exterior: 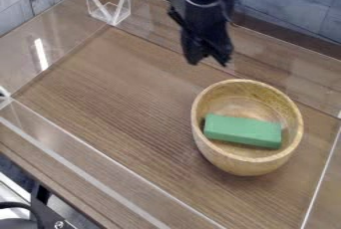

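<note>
A green block (242, 129) lies inside a round wooden bowl (213, 163) at the lower right of the table. My black gripper (200, 52) is over the upper middle of the table, behind the bowl and apart from it. It is shut, with nothing visible between its fingers.
Clear plastic holders stand at the back left (107, 6) and at the left edge. The middle and left of the wooden table (107, 104) are bare. A black cable shows at the lower left corner.
</note>
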